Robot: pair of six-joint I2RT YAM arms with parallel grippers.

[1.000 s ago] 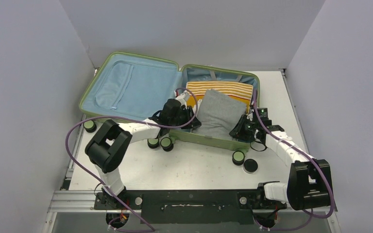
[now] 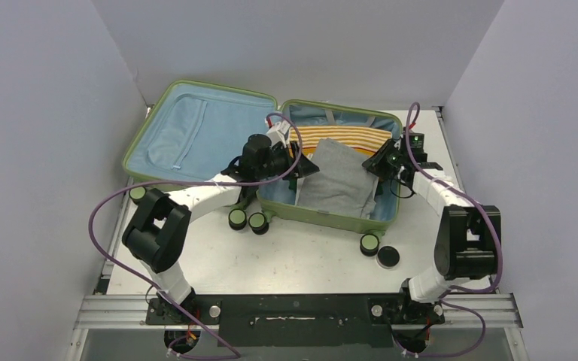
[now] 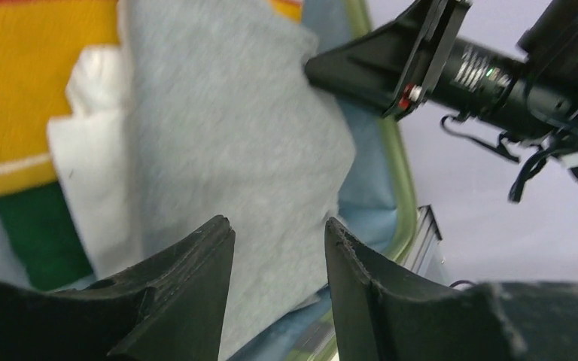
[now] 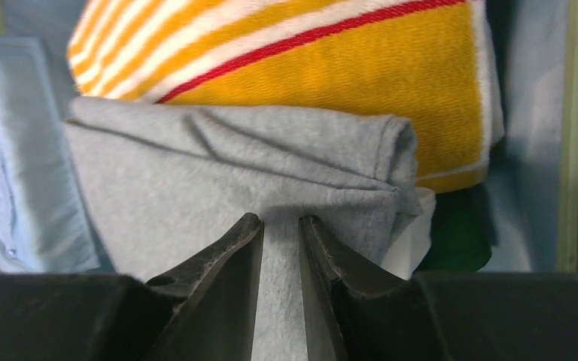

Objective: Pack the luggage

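A folded grey cloth lies in the right half of the open suitcase, over part of an orange, white-striped towel. My left gripper is part open above the grey cloth's left side, nothing held between its fingers. At the cloth's upper right edge, my right gripper has its fingers nearly together, with grey fabric between the fingers. The left wrist view shows the right gripper's dark fingers touching that edge. White fabric and dark green fabric show beside and below the grey cloth.
On the left the suitcase's blue-lined lid half lies open and empty. Several round black-and-green pieces stand along its front. A black disc sits at front right. The table's front middle is clear.
My right gripper has moved from the cloth's front right corner to its upper right edge. The left gripper has moved back and slightly right over the cloth. The cloth lies about the same.
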